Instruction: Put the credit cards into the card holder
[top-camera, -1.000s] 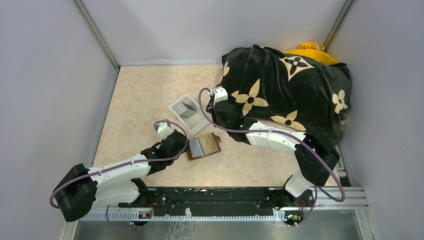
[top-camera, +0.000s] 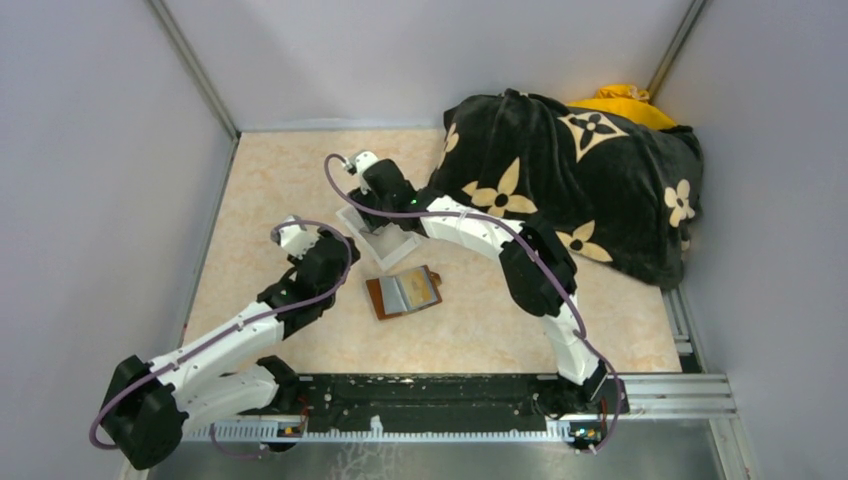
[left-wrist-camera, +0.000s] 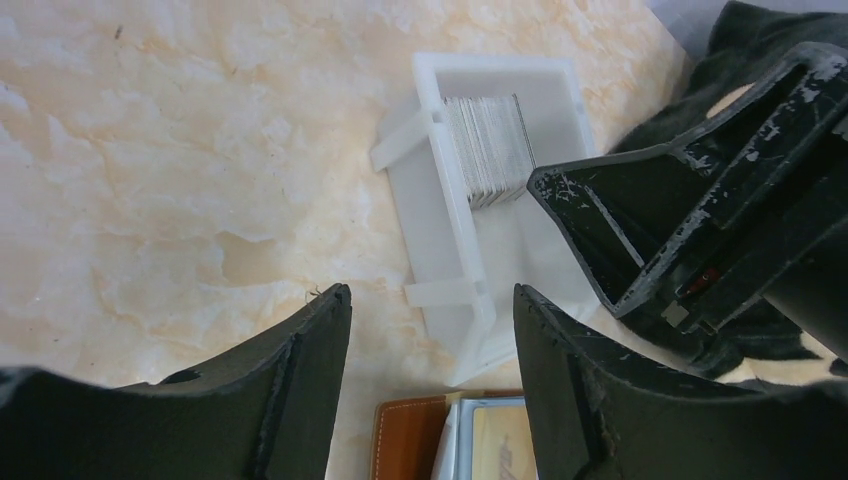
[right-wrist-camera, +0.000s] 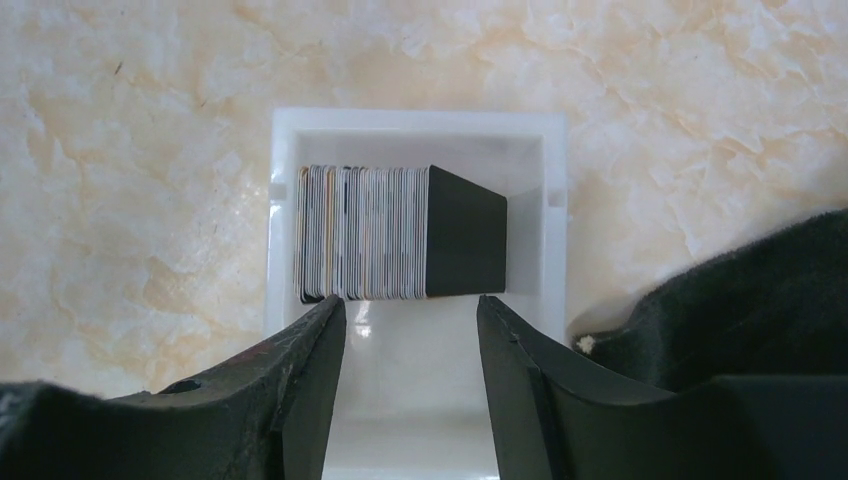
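Note:
A row of credit cards stands on edge in a white tray, with a dark card face at the row's right end. My right gripper is open above the tray, its fingertips just below the row in the right wrist view, nothing between them. The card holder, brown with clear sleeves, lies spread on the table in front of the tray. A gold card shows in one sleeve. My left gripper stands open and empty to the left of the tray, and its fingers partly hide the holder in the left wrist view.
A dark blanket with beige flowers is heaped at the back right, close to the tray. The right arm reaches across above the table's middle. Bare table lies left of the tray.
My right gripper has moved left, from beside the tray to above the cards. My left gripper has drawn back to the left, away from the card holder. The tray and holder stay put.

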